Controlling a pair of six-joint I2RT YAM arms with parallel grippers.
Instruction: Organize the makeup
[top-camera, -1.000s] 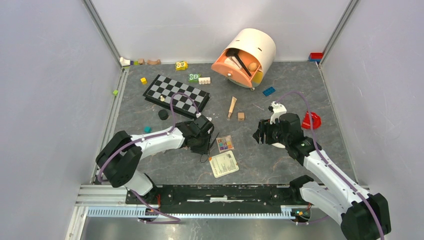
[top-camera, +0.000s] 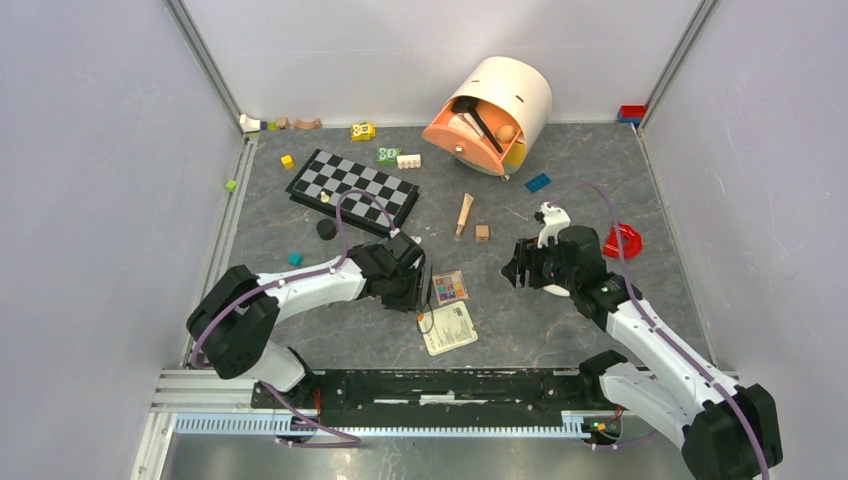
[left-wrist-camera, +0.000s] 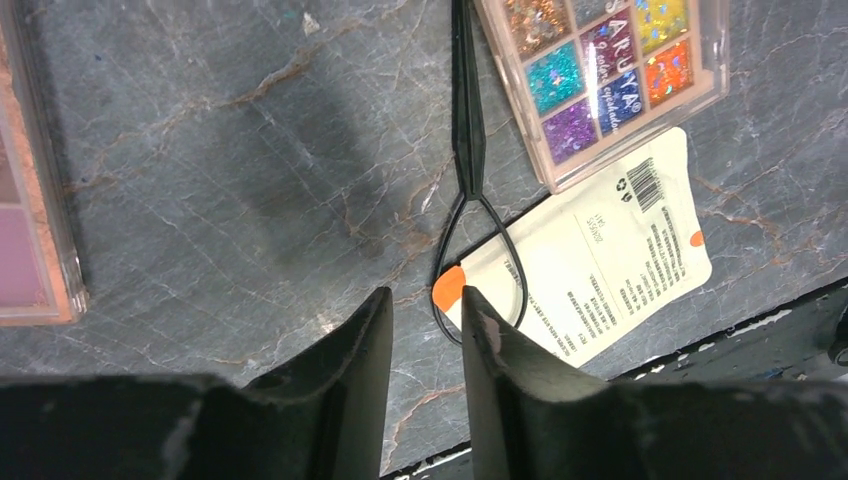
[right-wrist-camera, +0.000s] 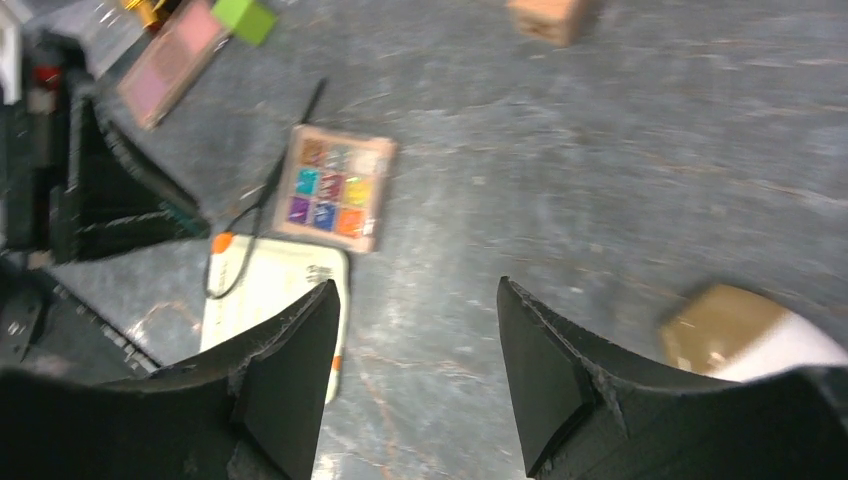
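A black tool with a thin wire loop (left-wrist-camera: 467, 150) lies beside the glitter eyeshadow palette (left-wrist-camera: 598, 75), its loop over the orange corner of a cream card (left-wrist-camera: 600, 255). My left gripper is partly open close to that loop, with bare table in its gap; the loop's lower end passes behind one finger. A pink palette (left-wrist-camera: 28, 240) shows at the left wrist view's edge. My right gripper stands open and empty above the table. At the back, a cream round-topped container (top-camera: 510, 95) with an orange interior holds brushes (top-camera: 478, 120) and a sponge (top-camera: 506, 133). A beige tube (top-camera: 463, 215) lies in front.
A checkerboard (top-camera: 355, 190) lies left of centre, with a black round item (top-camera: 326, 229) beside it. Near the tube are a wooden block (top-camera: 482, 233) and a blue brick (top-camera: 537, 183). A red object (top-camera: 622, 240) sits beyond the right arm. Several toy bricks line the back.
The looped black tool has turned, its loop shifting right onto the card's corner. My left gripper has moved slightly toward the front. The right gripper has shifted a little left.
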